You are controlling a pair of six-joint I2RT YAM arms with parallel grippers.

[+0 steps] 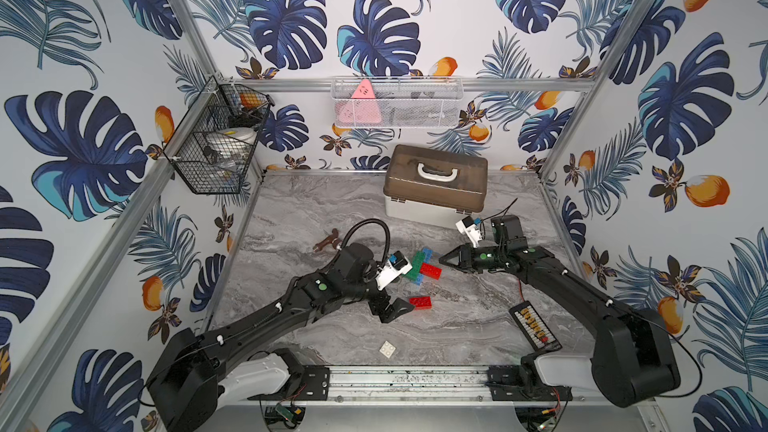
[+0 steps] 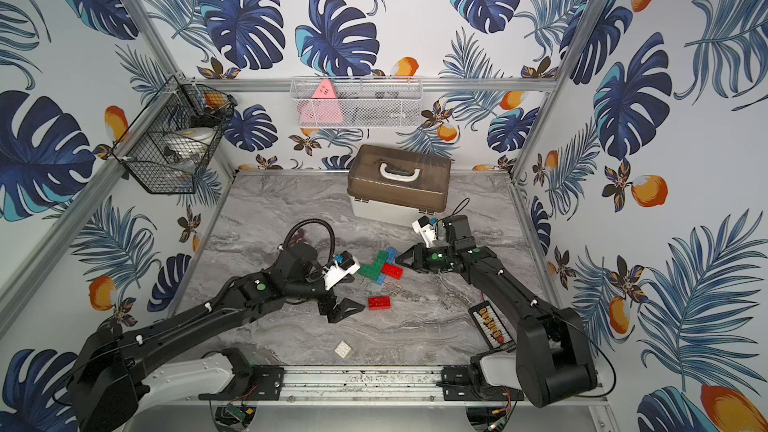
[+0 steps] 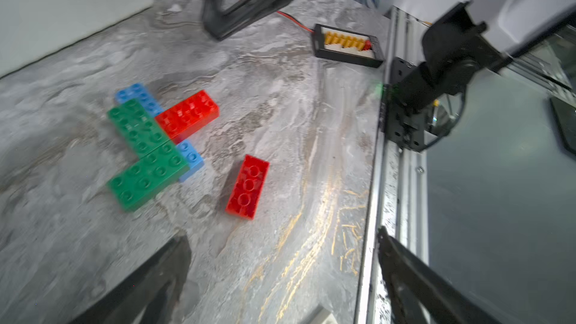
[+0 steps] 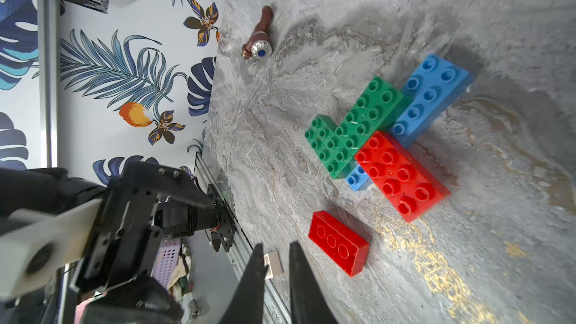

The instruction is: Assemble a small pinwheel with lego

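Two green bricks (image 4: 372, 108), two blue bricks (image 4: 430, 97) and a red brick (image 4: 400, 175) lie together as a joined, pinwheel-like cluster on the table. Apart from it, toward the front, rests a single red brick with its hollow-looking face up in the right wrist view. My left gripper is wide open, nothing between its fingers, above the table to the left of the loose red brick. To the right of the cluster is my right gripper; its fingers stand a little apart with nothing visible between them.
At the back stands a brown-lidded toolbox (image 1: 436, 184). A small white square piece (image 1: 387, 349) lies near the front edge, a tray of yellow pieces (image 1: 535, 327) at the right. A brown object (image 4: 259, 36) lies left of the cluster. The front middle is mostly clear.
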